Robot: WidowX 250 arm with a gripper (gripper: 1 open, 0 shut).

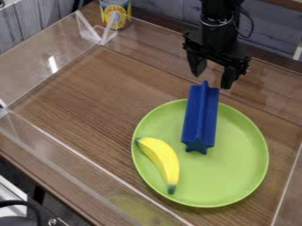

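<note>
My black gripper (216,68) hangs over the wooden table at the upper right, open, just above the top end of a long blue object (200,119). The blue object rests with its lower part in a green plate (236,172). A yellow banana (164,161) lies on the left side of the plate.
A can (115,14) stands at the back left beside clear plastic barriers along the table's edges. The wooden table (83,106) is bare left of the plate.
</note>
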